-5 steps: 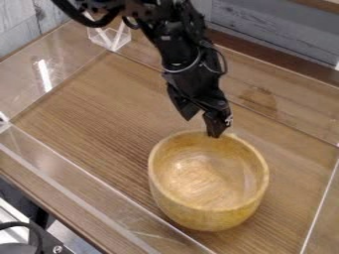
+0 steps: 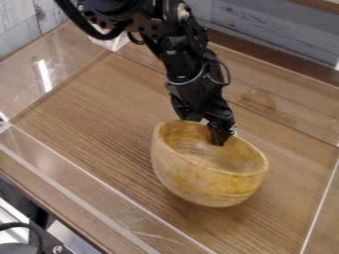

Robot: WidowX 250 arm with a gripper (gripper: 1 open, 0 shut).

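Observation:
A large cream-yellow bowl (image 2: 209, 184) stands on the wooden table, right of centre in the lower part of the camera view. The black arm comes down from the top left, and its gripper (image 2: 205, 124) is over the bowl's back rim, low at or just inside it. The gripper is open; whether anything lies between its fingers is hidden by the dark parts.
The wooden table (image 2: 79, 119) is clear to the left and right of the bowl. A pale wall edge runs along the back right. A black cable lies at the lower left corner.
The gripper has come slightly lower and nearer to the bowl's back rim. The bowl has tipped and shifted slightly back.

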